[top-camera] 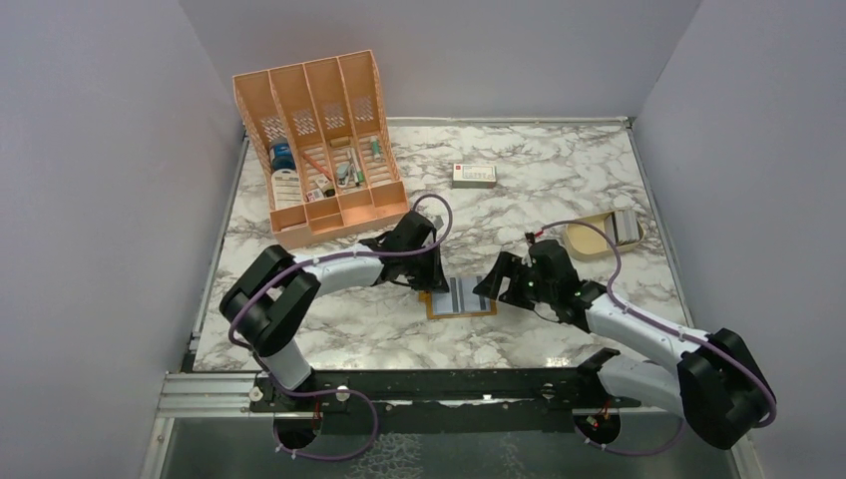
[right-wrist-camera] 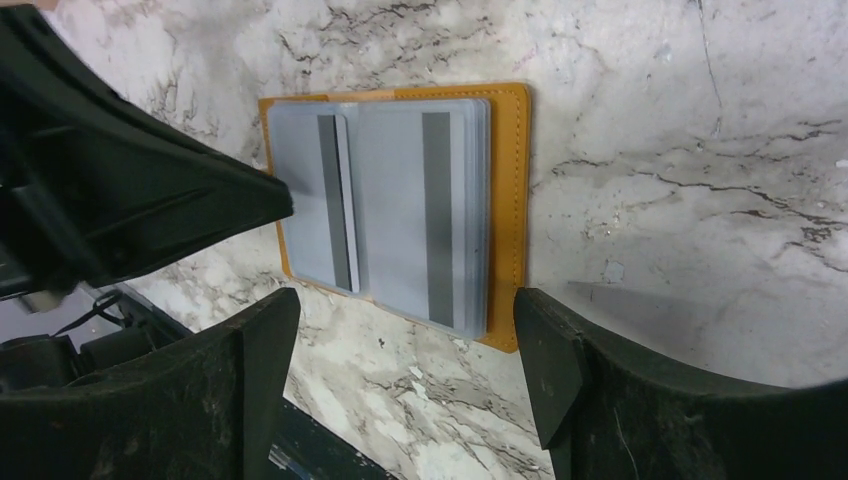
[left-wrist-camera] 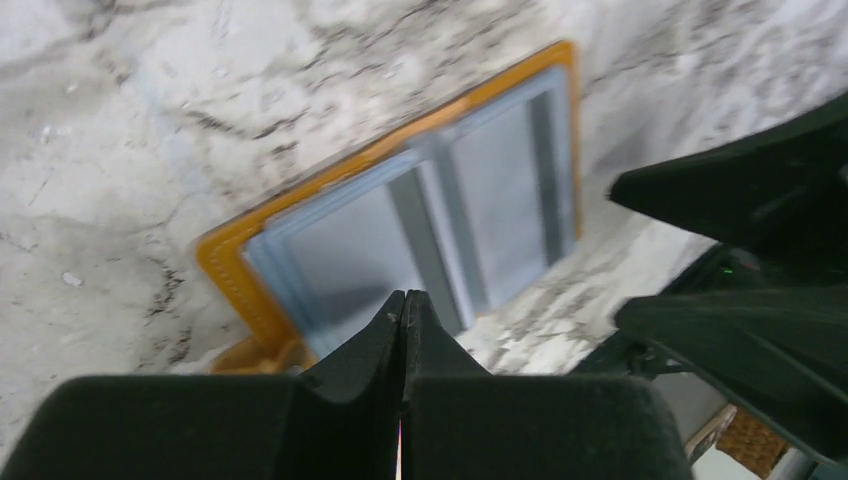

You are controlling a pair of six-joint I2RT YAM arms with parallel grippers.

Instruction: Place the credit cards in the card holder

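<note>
The card holder lies opened flat on the marble table, an orange-brown cover with clear sleeves that have grey stripes. My left gripper is shut over the holder's left part, nothing visible between its fingertips. Whether the tips touch the sleeve, I cannot tell. On the other side, my right gripper stands open near the sleeves, its fingers apart and nothing held. Grey card-like pieces rest in a beige tray at the right of the table; their details are too small to make out.
A tilted peach organizer with small items in its compartments stands at the back left. Toward the back middle sits a small white box. Both grippers are close together over the holder. Bare marble lies behind and in front of it.
</note>
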